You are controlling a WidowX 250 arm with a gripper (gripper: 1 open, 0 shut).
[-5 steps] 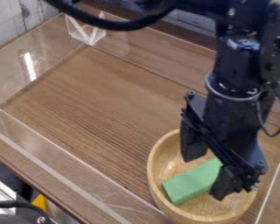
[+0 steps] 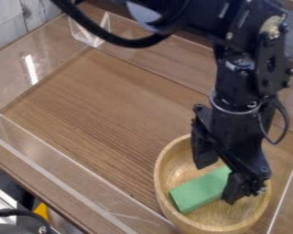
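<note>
A green block (image 2: 198,190) lies in a round, light wooden bowl (image 2: 176,164) at the lower right. My black gripper (image 2: 222,164) is lowered over the bowl, open, its fingertips at or just above the block's right part, which they partly hide. Whether they touch it I cannot tell.
The wooden table (image 2: 94,114) is clear to the left of the bowl. A clear plastic piece (image 2: 85,27) stands at the back left. Clear rails run along the left and front edges, with black cables at the lower left.
My gripper has shifted slightly up and back in the view, over the same bowl. The bowl and block look unmoved.
</note>
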